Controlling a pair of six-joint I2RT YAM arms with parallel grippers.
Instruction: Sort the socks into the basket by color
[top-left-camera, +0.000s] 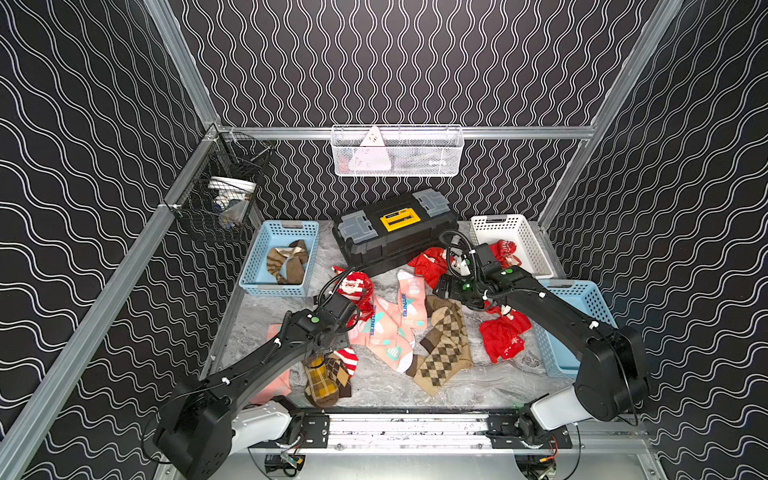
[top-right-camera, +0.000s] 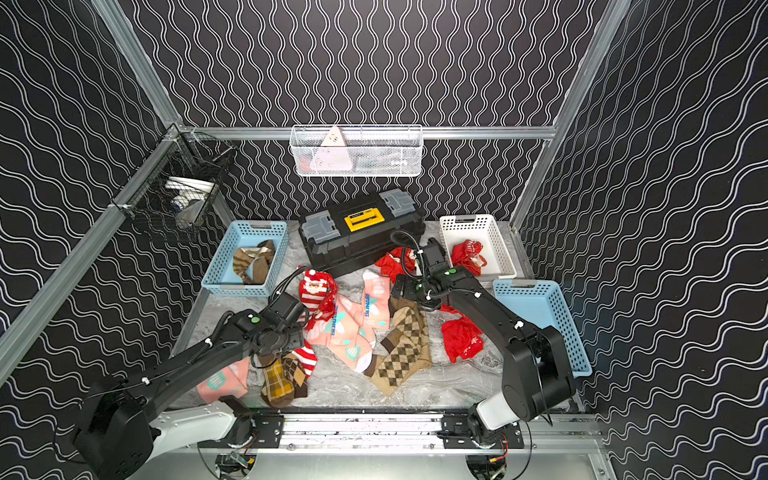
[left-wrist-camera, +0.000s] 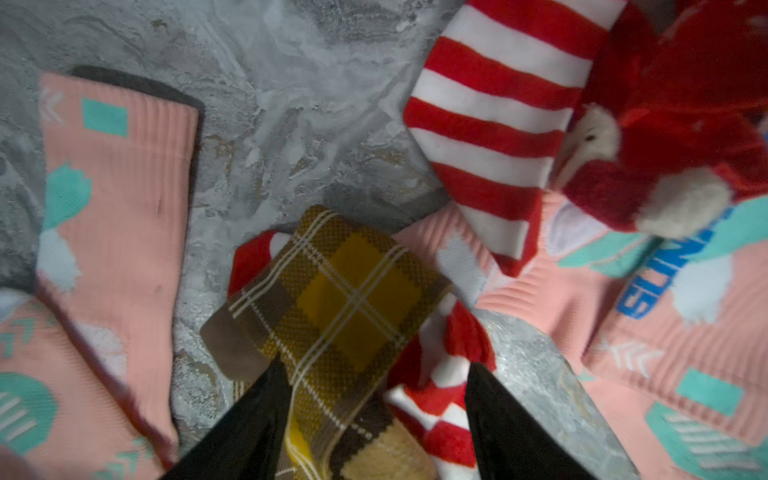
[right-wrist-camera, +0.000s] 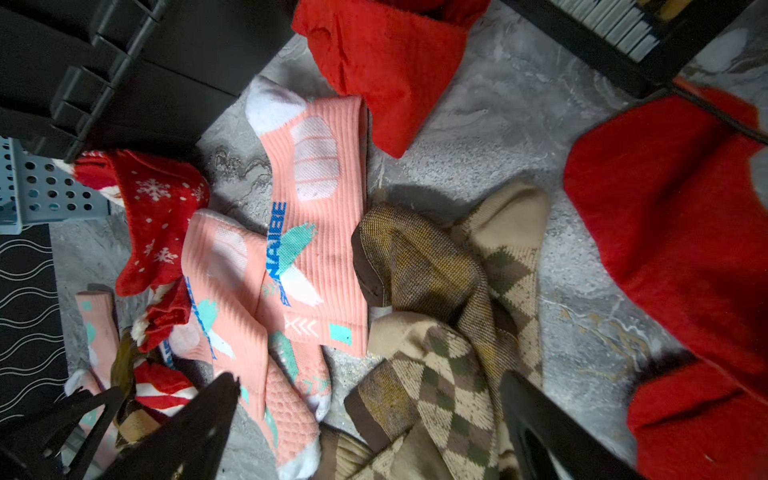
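Note:
Yellow-brown plaid sock (left-wrist-camera: 352, 296) lies over red-and-white socks (left-wrist-camera: 432, 360), in front of my left gripper; its fingers are apart and nothing shows held. Pink socks (left-wrist-camera: 112, 200) lie to its left, others (top-left-camera: 392, 328) mid-table. My right gripper is open over the brown argyle socks (right-wrist-camera: 440, 376), apparently above them. Red socks (top-left-camera: 502, 334) lie to the right, and another (top-left-camera: 430, 264) lies by the toolbox. The left blue basket (top-left-camera: 249, 268) holds brown socks (top-left-camera: 286, 264); the white basket (top-left-camera: 524, 236) holds a red one (top-right-camera: 469, 256). The right blue basket (top-right-camera: 536, 304) looks empty.
A black toolbox (top-left-camera: 396, 228) stands at the back, close behind the socks. A white mesh tray (top-left-camera: 432, 160) hangs on the rail above it. Bare table (top-left-camera: 472, 392) shows along the front.

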